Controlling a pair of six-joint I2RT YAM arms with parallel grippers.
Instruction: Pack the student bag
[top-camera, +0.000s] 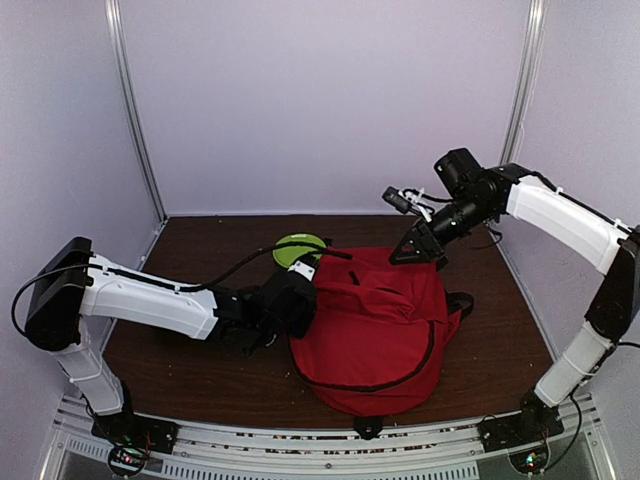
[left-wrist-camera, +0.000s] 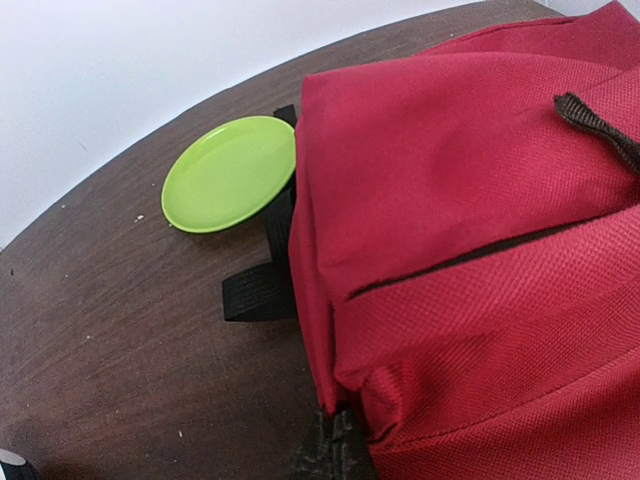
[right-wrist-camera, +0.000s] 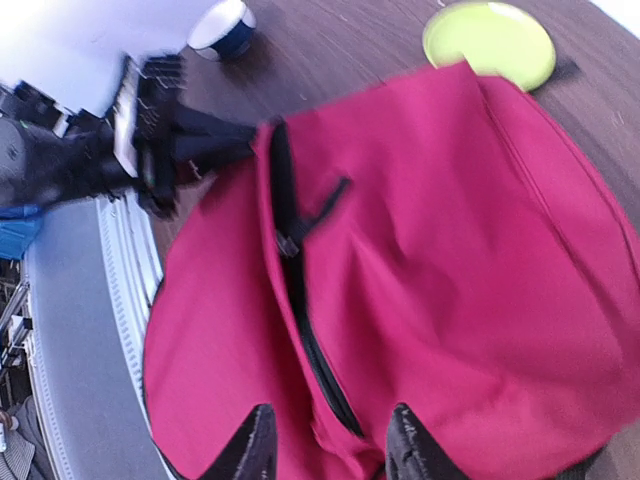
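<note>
A red student bag (top-camera: 375, 340) lies on the dark table, its dark zipper (right-wrist-camera: 315, 345) running across it. My left gripper is shut at the bag's left edge, with a thin fold of red cloth between its fingertips. Over the far right part of the bag hangs my right gripper. Its fingers (right-wrist-camera: 258, 440) stand apart with nothing between them, close above the cloth near one end of the zipper. Whether they touch the bag cannot be told. A green plate (left-wrist-camera: 230, 175) rests on the table beyond the bag's far left corner.
Black straps (left-wrist-camera: 260, 292) stick out from the bag's left side near the plate. In the right wrist view a white and dark blue cup-like object (right-wrist-camera: 222, 28) stands beyond my left gripper. The table's right side is clear.
</note>
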